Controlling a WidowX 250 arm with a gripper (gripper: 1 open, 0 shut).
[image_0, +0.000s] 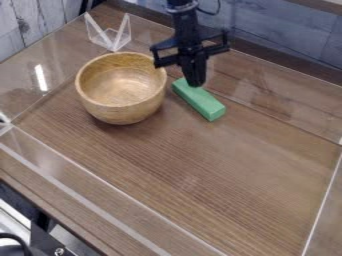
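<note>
My gripper (193, 58) hangs at the top centre, above and just behind the far end of a green bar (199, 103) lying on the wooden table. It looks shut, with nothing visible between its fingers. A tan round bowl (118, 82) sits to the left of the bar.
A clear plastic object (111, 32) stands at the back left behind the bowl. The table (187, 190) is clear at the front and on the right.
</note>
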